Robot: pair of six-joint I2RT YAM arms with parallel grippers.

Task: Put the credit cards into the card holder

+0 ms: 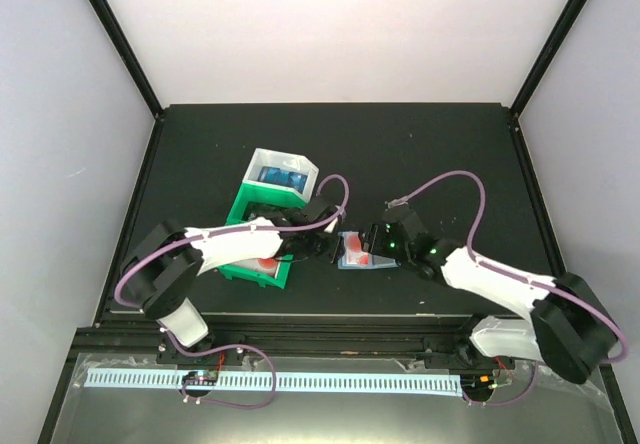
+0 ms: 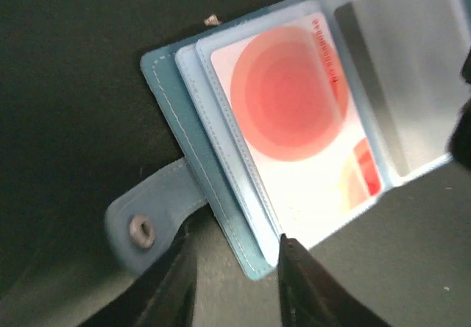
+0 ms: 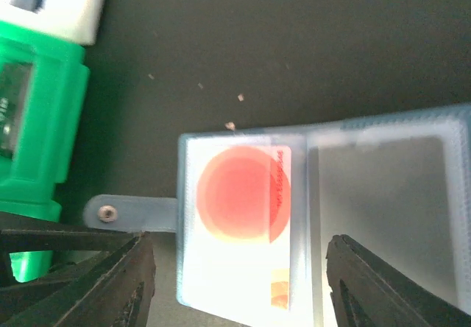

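The blue-grey card holder [image 2: 176, 106] lies unfolded and flat on the dark table, its strap with a metal snap [image 2: 142, 231] sticking out to the left. A white card with red circles sits inside the clear sleeve at its left end, as the right wrist view also shows. Beside the holder's left edge my left gripper stands open, with a gap between its fingers. My right gripper is open too, its fingers apart above the card. In the top view both grippers partly cover the holder.
Left of the holder stands a green box [image 1: 236, 204] with red-and-white cards [image 1: 262, 265] in it, partly under my left arm. A white bin [image 1: 258, 159] holding something blue adjoins its far end. Table [image 1: 440, 154] behind and right of the holder is bare.
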